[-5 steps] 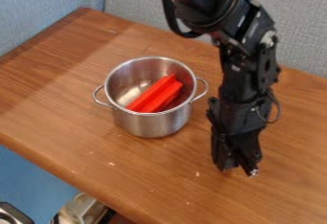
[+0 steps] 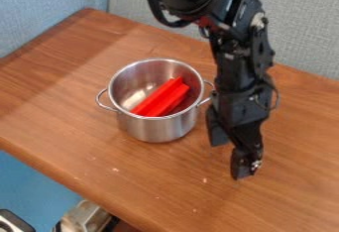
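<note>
My black gripper [image 2: 232, 147] points down over the wooden table [image 2: 119, 176], right of the steel pot, with its fingers open and no object visible between them. The pot [image 2: 154, 126] has two loop handles and holds red elongated items [image 2: 165, 95] and a pale item [image 2: 134, 99].
The table is clear to the left and in front of the pot. A grey wall [image 2: 291, 28] stands behind. Some metal hardware [image 2: 82, 218] sits at the lower left, off the table's edge.
Over the last second the gripper's fingers spread apart. The pot and its contents have not moved.
</note>
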